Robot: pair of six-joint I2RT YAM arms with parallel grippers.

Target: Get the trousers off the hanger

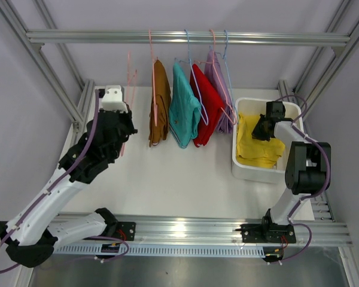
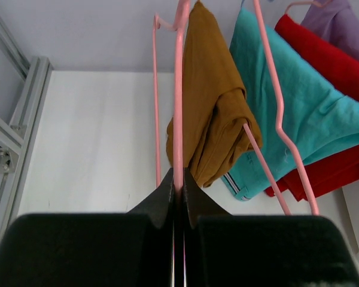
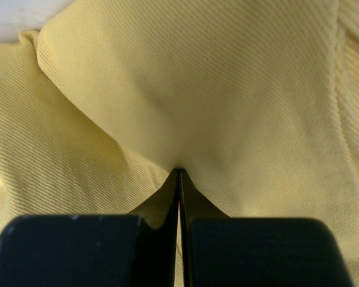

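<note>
My left gripper is shut on a bare pink hanger (image 2: 178, 113), held left of the hanging clothes in the top view. Brown (image 1: 160, 101), teal (image 1: 182, 113), red (image 1: 204, 89) and lilac (image 1: 218, 70) trousers hang from hangers on the rail. Yellow trousers (image 1: 251, 152) lie folded in the white bin (image 1: 257, 173). My right gripper is shut and down at the yellow cloth; whether it pinches any of it cannot be seen for sure.
The metal rail (image 1: 107, 37) spans the top. The white floor left and front of the hanging clothes is clear. Frame posts stand at both sides.
</note>
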